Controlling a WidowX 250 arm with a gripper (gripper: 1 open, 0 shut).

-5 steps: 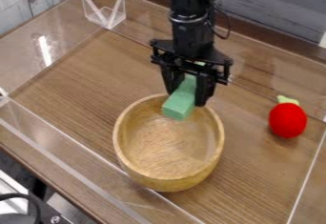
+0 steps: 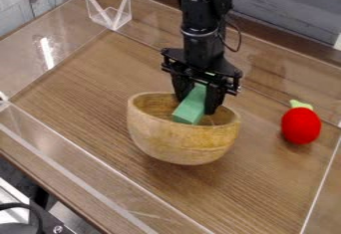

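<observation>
My black gripper hangs from the top centre, pointing down, shut on a mint-green object. The green object is inside the mouth of a tan wooden bowl at the middle of the table, its lower end hidden by the bowl's rim. The bowl sits tilted, its side facing the camera.
A red tomato-like object with a pale green piece behind it lies to the right. A clear wire-like holder stands at the back left. The left and front of the wooden table are mostly clear.
The bowl has tipped up from lying open to the camera to showing its side, its rim higher. The gripper and green object have moved slightly down and right, into the bowl's mouth.
</observation>
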